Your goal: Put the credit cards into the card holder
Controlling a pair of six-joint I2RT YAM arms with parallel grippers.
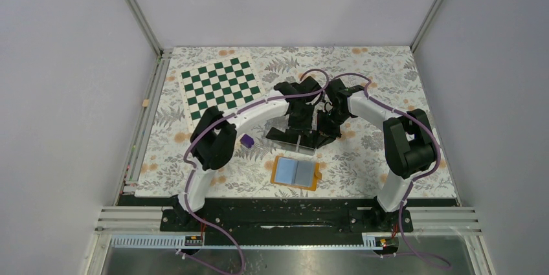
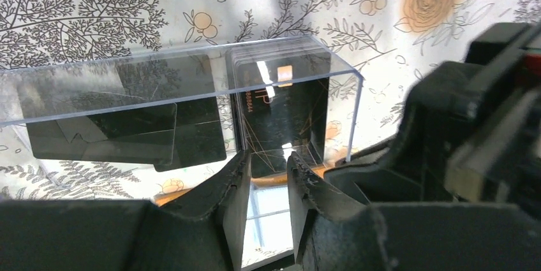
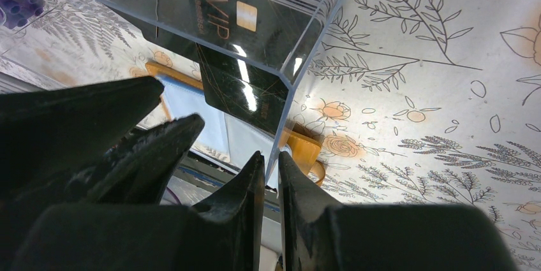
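A clear card holder (image 2: pixel 355 115) stands near the middle of the table and partly under both arms. A black VIP card (image 2: pixel 281 131) stands in its right part, seen through the clear wall. More black cards (image 2: pixel 102 134) overlap in its left part. My left gripper is open over the lower part of the VIP card, its fingertips apart on either side; contact cannot be made out. At the holder's right end, my right gripper is shut on the edge of the clear wall.
An orange-framed board with blue panels (image 1: pixel 314 186) lies in front of the holder. A small purple object (image 1: pixel 246 140) sits to its left, and a green-and-white checkerboard (image 1: pixel 220 84) farther back. The table's right side is mostly free.
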